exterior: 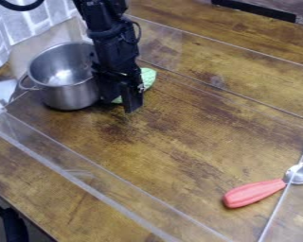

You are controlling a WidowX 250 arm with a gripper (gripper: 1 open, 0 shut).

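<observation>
My black gripper (124, 90) is low over the wooden table at the right side of a steel pot (60, 71), partly covering a pale green object (147, 79) behind it. The fingers point down; whether they are open or shut, or hold anything, I cannot tell. A spoon or scoop with a pink handle (256, 192) lies at the lower right, apart from the gripper.
The wooden table (180, 142) is clear through the middle and right, except for the spoon. Clear panels or strips run along its edges. A light metallic object (1, 92) is at the far left, beside the pot.
</observation>
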